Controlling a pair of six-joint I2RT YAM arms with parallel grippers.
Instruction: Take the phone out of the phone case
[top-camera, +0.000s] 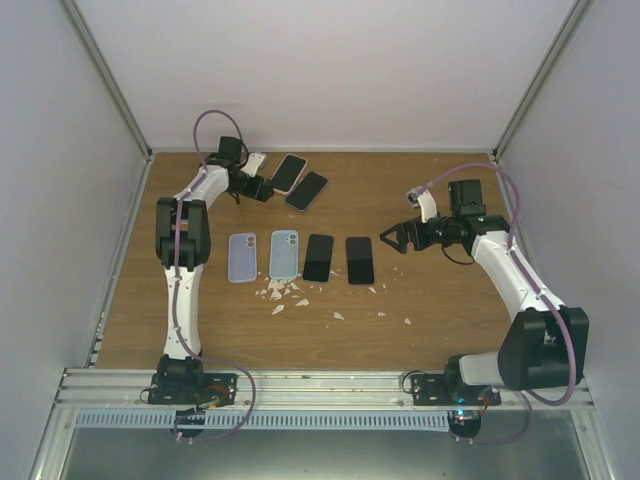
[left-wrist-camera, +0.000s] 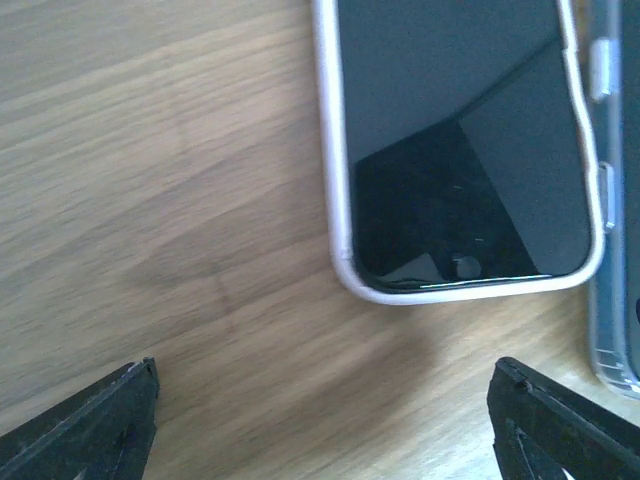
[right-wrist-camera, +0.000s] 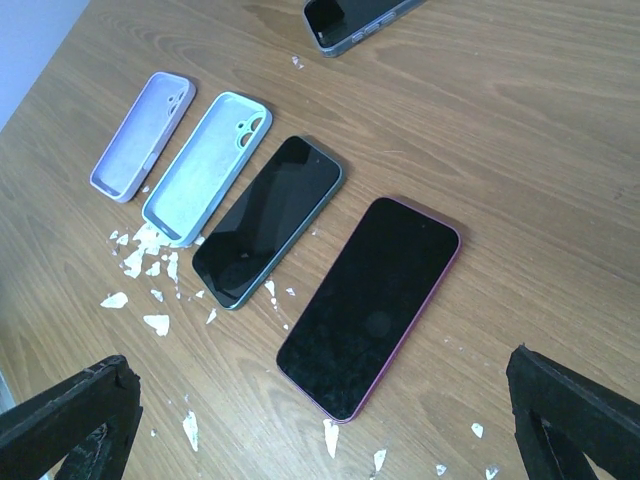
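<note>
At the back left of the table lie two dark-screened phones: a white-rimmed phone (left-wrist-camera: 460, 150) and, right beside it, a blue-edged phone (top-camera: 306, 191). Whether the rims are cases or frames I cannot tell. My left gripper is open just short of the white-rimmed phone's near end, only wood between its fingers. Nearer the front, a lilac case (top-camera: 242, 258) and a light blue case (right-wrist-camera: 207, 168) lie empty. To their right are a teal-edged phone (right-wrist-camera: 268, 222) and a purple-edged phone (right-wrist-camera: 370, 305). My right gripper is open and empty above the table.
White broken flakes (top-camera: 278, 290) are scattered in front of the cases and phones. The white back wall (top-camera: 320, 80) rises just behind the two rear phones. Bare wood (top-camera: 430, 320) spreads over the right and front of the table.
</note>
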